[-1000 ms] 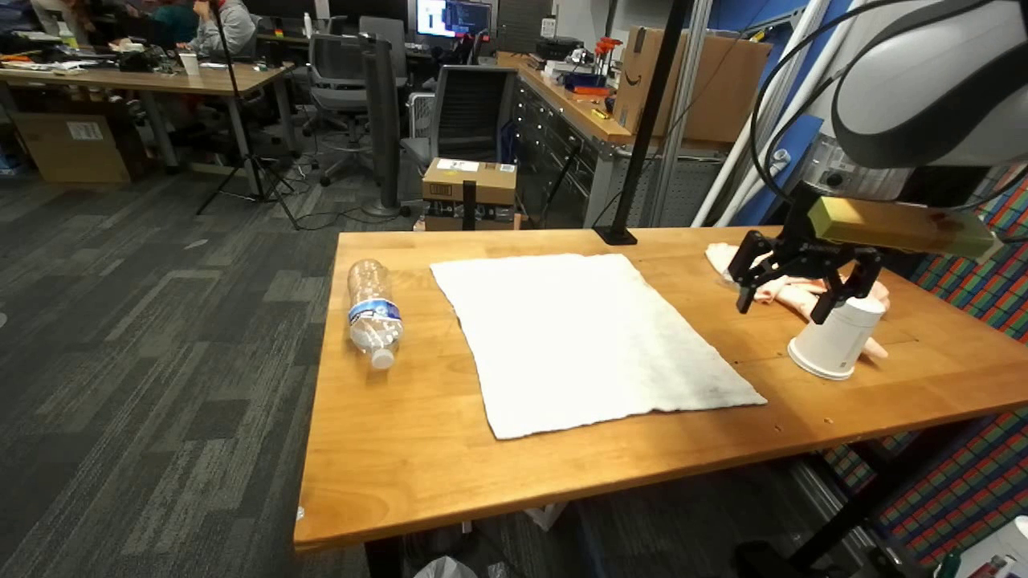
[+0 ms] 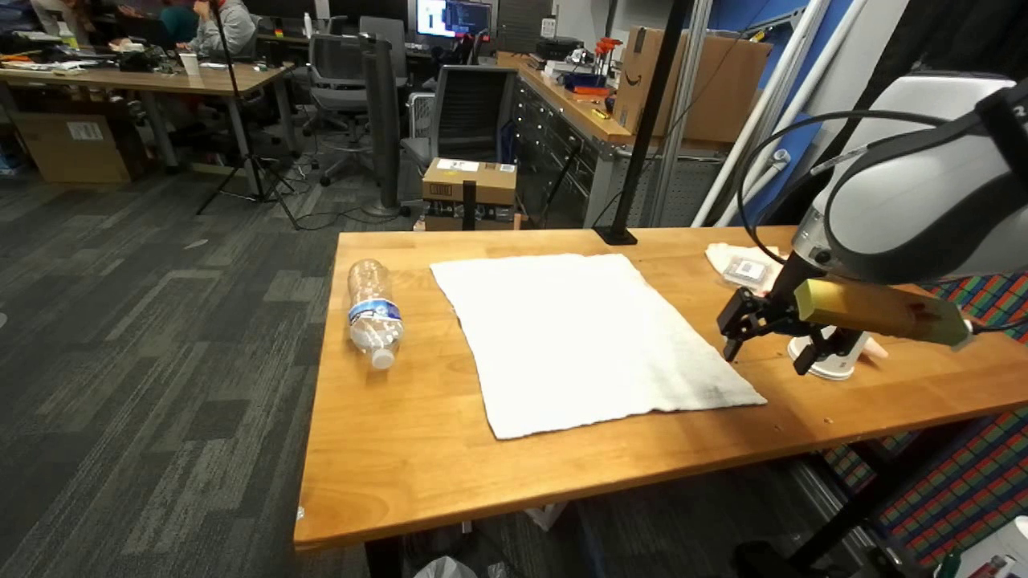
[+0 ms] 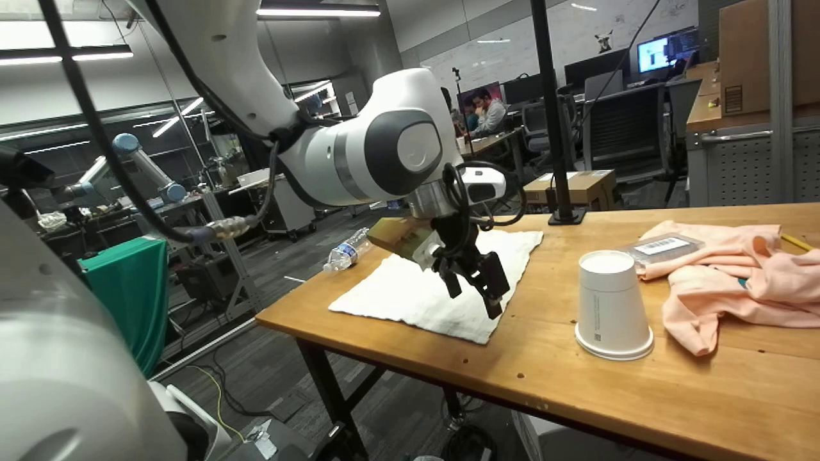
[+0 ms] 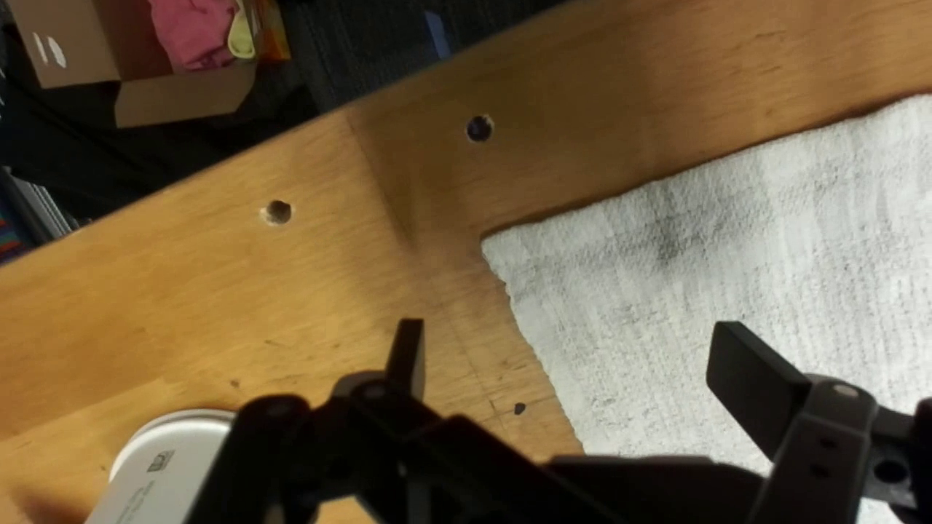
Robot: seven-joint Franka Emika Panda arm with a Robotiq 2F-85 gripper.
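A white cloth [image 2: 578, 337] lies spread flat on the wooden table, one near corner showing a grey smudge in the wrist view. My gripper [image 2: 766, 361] hangs above the table near that corner, fingers wide apart and empty. In the wrist view the cloth [image 4: 664, 279] reaches under the right finger [image 4: 756, 384], while the left finger [image 4: 407, 359] is over bare wood. An upside-down white paper cup [image 3: 612, 307] stands beside the gripper. On its side at the table's far left lies a clear plastic bottle [image 2: 373, 313] with a blue label.
Peach cloth [image 3: 738, 280] lies crumpled behind the cup, with a clear labelled case [image 3: 665, 247] against it. A black post [image 2: 631, 144] rises from the table's back edge. Bare wood [image 2: 405, 462] is free left of the white cloth.
My gripper has come down and slightly left, closer to the cloth's near right corner, and the arm is tilted differently. Cloth, bottle and cup have stayed put.
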